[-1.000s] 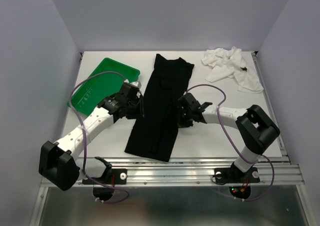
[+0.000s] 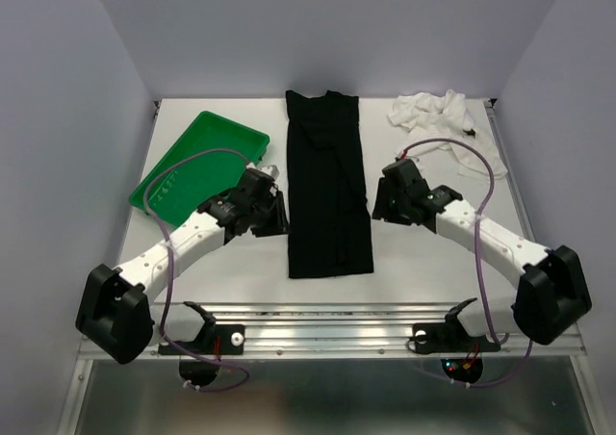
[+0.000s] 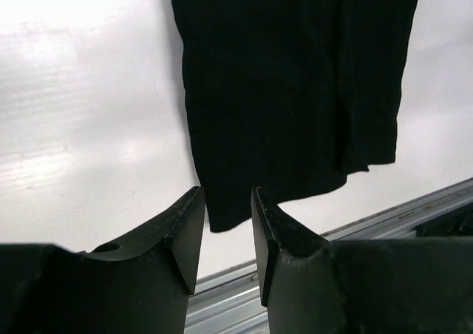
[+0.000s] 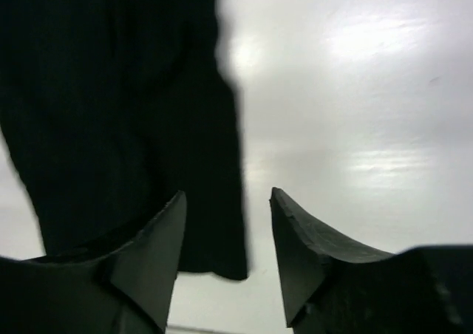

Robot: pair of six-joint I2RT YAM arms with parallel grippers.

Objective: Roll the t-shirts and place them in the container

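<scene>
A black t-shirt lies folded into a long strip down the middle of the white table, its near end flat and its far end uneven. My left gripper is just left of the strip, part open. In the left wrist view, bare table and the corner of the black cloth show beyond its parted fingers. Right of the strip is my right gripper, apart from the cloth. Its fingers are parted in the right wrist view, with the cloth's near corner lying beyond them.
An empty green tray stands at the left of the table. Crumpled white cloth occupies the back right corner. The table is bare at the front right, and a metal rail runs along the front edge.
The black strip was slanted and has been straightened, its near end shifting right and back. My right gripper has moved away from the cloth to the right; the left has shifted slightly.
</scene>
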